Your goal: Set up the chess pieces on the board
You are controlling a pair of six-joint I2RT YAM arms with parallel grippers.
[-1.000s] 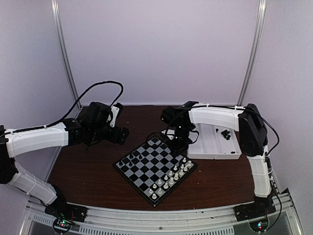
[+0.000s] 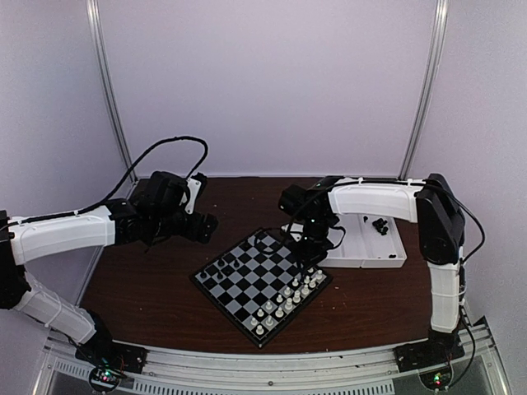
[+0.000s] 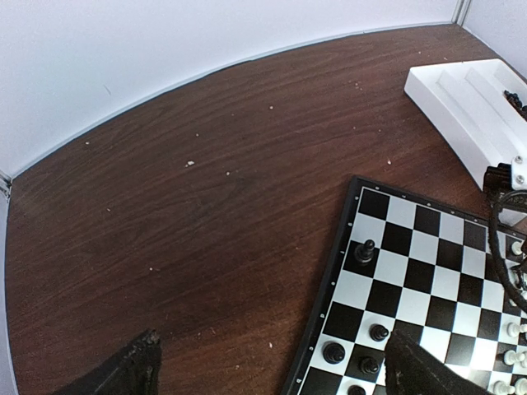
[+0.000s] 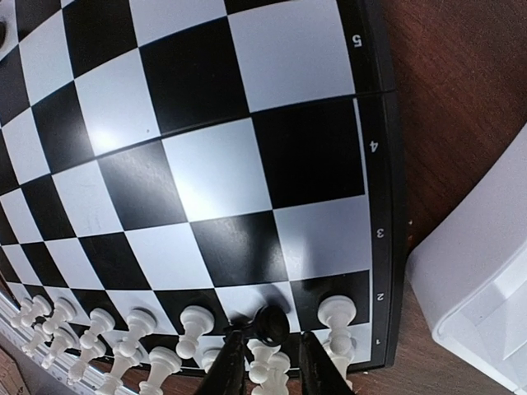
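Note:
The chessboard (image 2: pixel 251 284) lies on the table, white pieces along its near-right side and a few black pieces (image 3: pixel 365 253) standing on the opposite side. In the right wrist view a black piece (image 4: pixel 272 325) appears tipped over among the white pieces (image 4: pixel 196 321), just beyond my right gripper. That gripper is open, its fingertips around the white pieces' edge of the board. My left gripper hangs open left of the board, above the table, with nothing visible between its fingers.
A white tray (image 2: pixel 370 239) with some black pieces (image 2: pixel 380 225) sits behind the board at right. The table (image 3: pixel 206 206) left of and behind the board is clear.
Over the last second my right arm has shifted to the right, toward the white pieces' side of the board. The left arm has stayed still.

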